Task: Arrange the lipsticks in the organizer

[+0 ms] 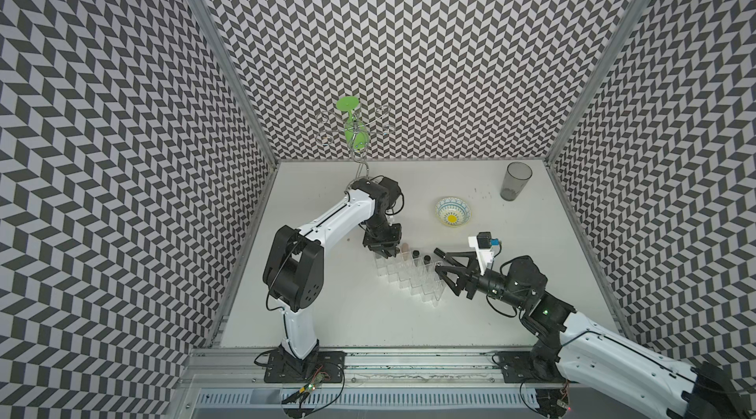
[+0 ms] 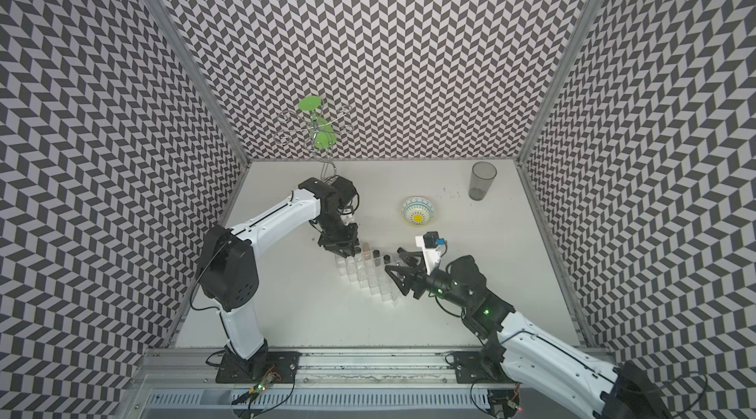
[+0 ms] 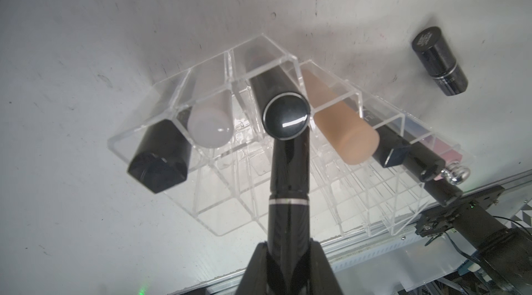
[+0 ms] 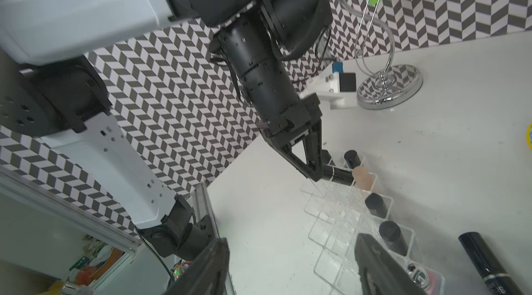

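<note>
The clear organizer (image 3: 219, 234) stands mid-table, with several lipsticks and tubes in its back row. Among these are a black one (image 3: 158, 156), a white one (image 3: 210, 126), a round-capped black one (image 3: 285, 117) and a peach one (image 3: 354, 139). My left gripper is shut on a black lipstick (image 3: 288, 220) with a silver band. It points across the organizer, its far end overlapping the round cap in the left wrist view; contact is unclear. My right gripper is open at the organizer's right end. A loose black lipstick (image 4: 487, 264) lies on the table behind it.
A patterned bowl (image 1: 453, 212) sits behind the organizer, and a grey glass (image 1: 516, 181) stands at the back right. A metal stand with green parts (image 4: 388, 87) is behind my left arm. The front of the table is clear.
</note>
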